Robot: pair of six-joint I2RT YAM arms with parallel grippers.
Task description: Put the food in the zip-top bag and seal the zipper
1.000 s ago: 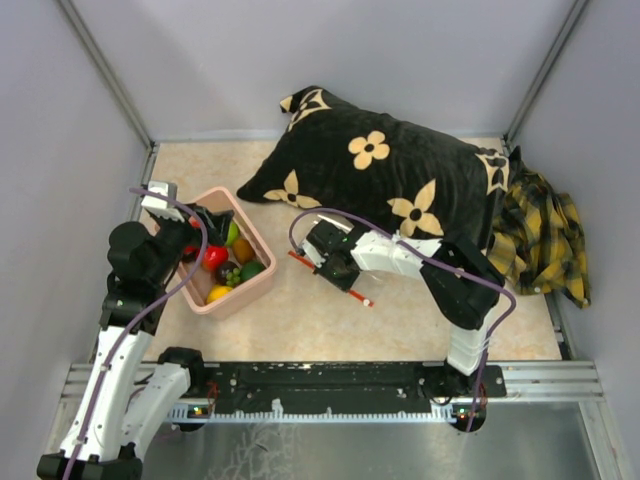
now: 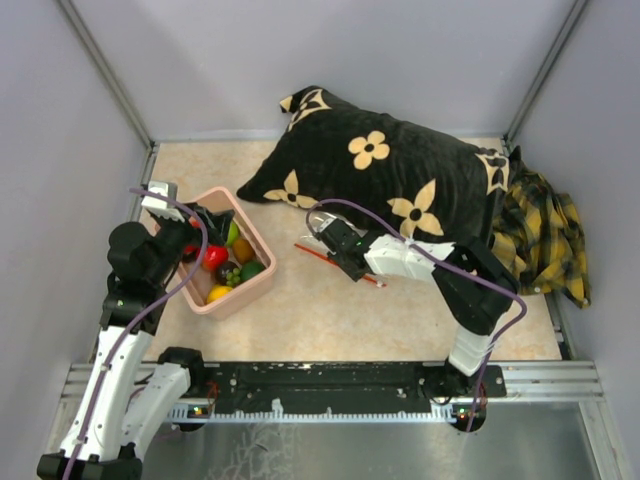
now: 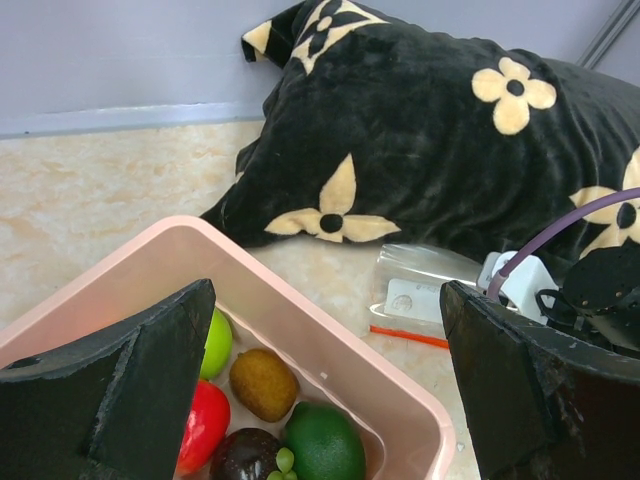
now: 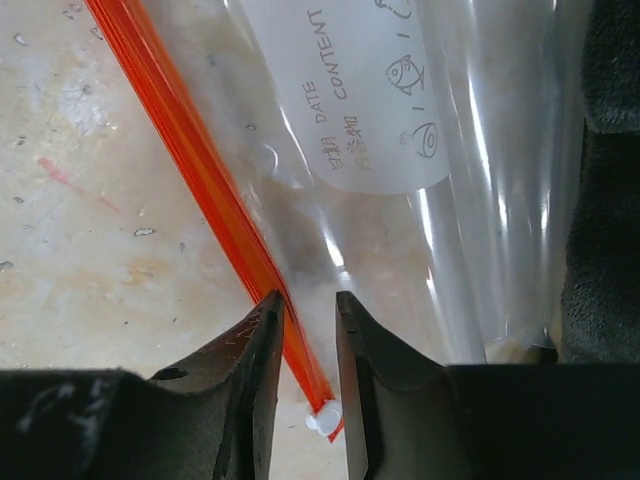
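The zip top bag (image 4: 400, 260) lies flat on the table, its orange zipper (image 4: 210, 180) running along one edge with a white slider (image 4: 325, 418) at the end. My right gripper is low over the zipper, open slightly, fingertips at the orange strip. In the top view its body hides part of the bag. A pink bin (image 2: 255, 285) on the left holds food: a red one (image 3: 200, 425), a brown one (image 3: 264, 385), green ones (image 3: 325, 440) and others. My left gripper is open above the bin, nothing between its fingers.
A large black floral pillow (image 2: 370, 170) lies along the back, just behind the bag. A yellow-black plaid cloth (image 2: 535, 235) is bunched at the right. The front middle of the table is clear.
My right gripper has moved a little right and up in the top view, and the bag with its zipper has shifted right along with it. The left arm is still.
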